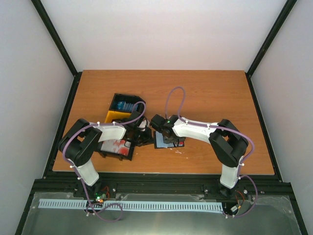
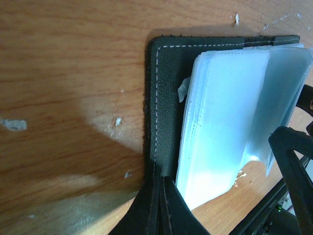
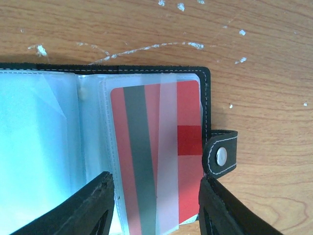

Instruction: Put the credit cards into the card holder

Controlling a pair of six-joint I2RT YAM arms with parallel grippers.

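The card holder lies spread on the table, a black stitched cover with clear sleeves. In the right wrist view a red card with a grey stripe sits inside a clear sleeve at the snap-tab end. My right gripper is open above it, one finger over the sleeve's left side and the other near the snap tab. No card shows between those fingers apart from the sleeved one beneath. My left gripper is shut, its tips at the cover's left edge; whether they touch it I cannot tell.
Left of the holder stands a black box with blue cards in its rear part and red and white cards in the front part. White scraps lie around the holder. The table's right and rear are clear.
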